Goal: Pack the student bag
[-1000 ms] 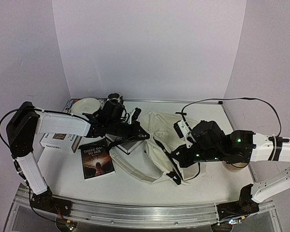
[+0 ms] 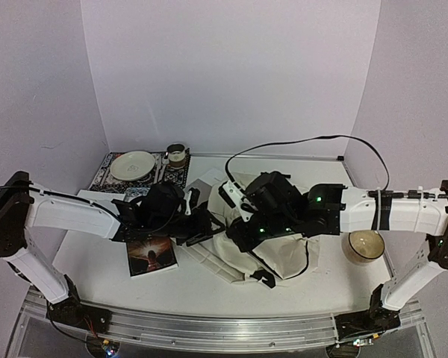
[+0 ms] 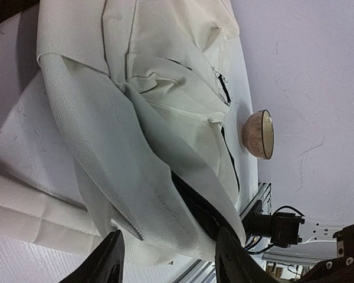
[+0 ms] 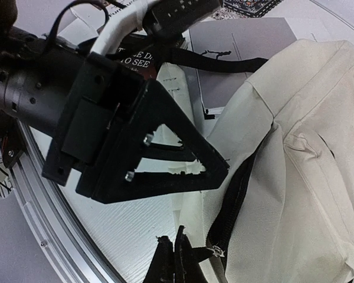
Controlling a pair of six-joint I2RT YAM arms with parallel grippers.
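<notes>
A cream cloth bag [image 2: 299, 257] lies crumpled in the middle of the table, with a dark zipper along its near side. In the left wrist view its cloth fills much of the frame, and the black zipper [image 3: 194, 203] shows in a fold. My left gripper is open over the bag, its fingers well apart and no cloth visibly pinched. Beside the zipper [image 4: 239, 194], my right gripper has its fingers shut together. A short black tab [image 4: 202, 253] reaches from the fingers towards the zipper; whether they pinch it cannot be made out.
To the left lies a dark-covered book [image 2: 151, 257], partly under my left arm. A grey flat item [image 4: 242, 41] lies beside the bag. Behind stand a white plate [image 2: 132, 165] and a mug [image 2: 176, 155] on a patterned mat. A bowl [image 2: 364, 246] sits at the right edge.
My right gripper has moved left across the bag, close to the left gripper. The left arm has shifted left and nearer, now covering the white box and part of the book.
</notes>
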